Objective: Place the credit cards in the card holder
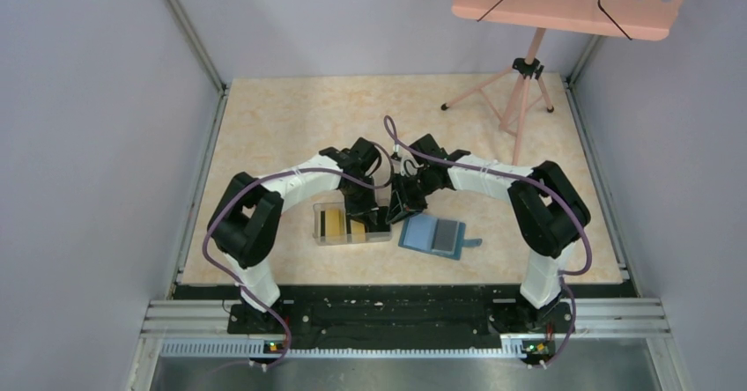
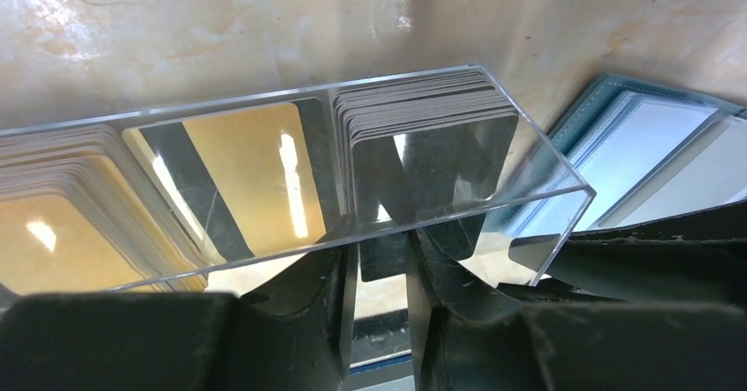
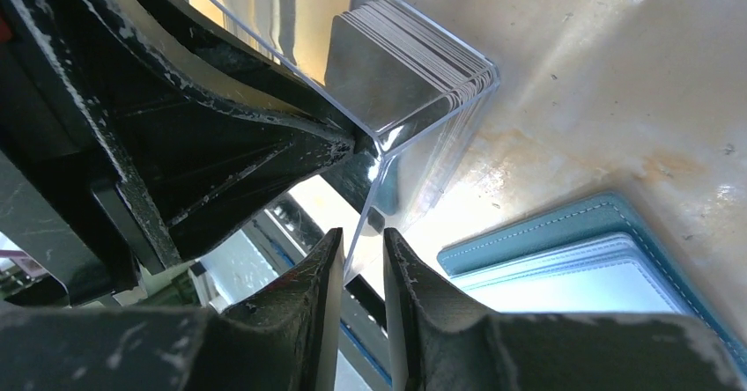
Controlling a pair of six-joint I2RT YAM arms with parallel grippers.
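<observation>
A clear acrylic box (image 1: 326, 237) holds stacks of gold cards (image 2: 62, 232) and dark cards (image 2: 427, 158). My left gripper is over the box's dark-card end, fingers parted around the lower part of a dark card seen through the acrylic; a grip is unclear. My right gripper is at the box's right end, fingers either side of or just before its clear corner edge; contact is unclear. The blue card holder (image 1: 440, 237) lies open on the table right of the box.
A pink stand (image 1: 524, 83) occupies the back right. The table's back and left are otherwise clear. The two grippers are very close together.
</observation>
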